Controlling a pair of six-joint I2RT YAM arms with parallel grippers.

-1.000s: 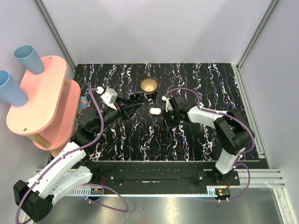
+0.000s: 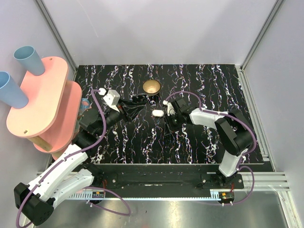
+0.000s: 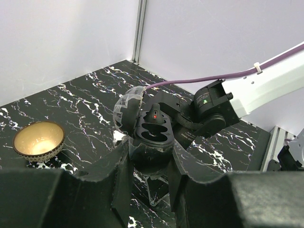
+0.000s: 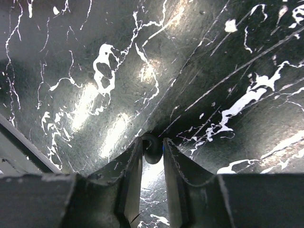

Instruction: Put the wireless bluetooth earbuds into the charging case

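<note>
In the left wrist view, my left gripper is shut on the dark charging case [image 3: 153,148], held off the table. Its clear lid [image 3: 127,110] stands raised, and its two round earbud hollows look empty. One black earbud [image 4: 153,153] is between the fingertips of my right gripper, close above or on the marble tabletop. Those fingers flank it closely, with little or no gap; whether they grip it I cannot tell. From above, the right gripper [image 2: 167,127] is right of the case [image 2: 139,99]. I cannot make out a second earbud.
A gold bowl [image 2: 151,87] sits at the back middle of the table. A white oval item [image 2: 158,113] lies between the two grippers. At the left is a pink tiered stand [image 2: 45,102] with blue cups. The right rear tabletop is clear.
The right arm has shifted slightly left in the top view over the last second. My left arm, the case and the bowl have stayed in place.
</note>
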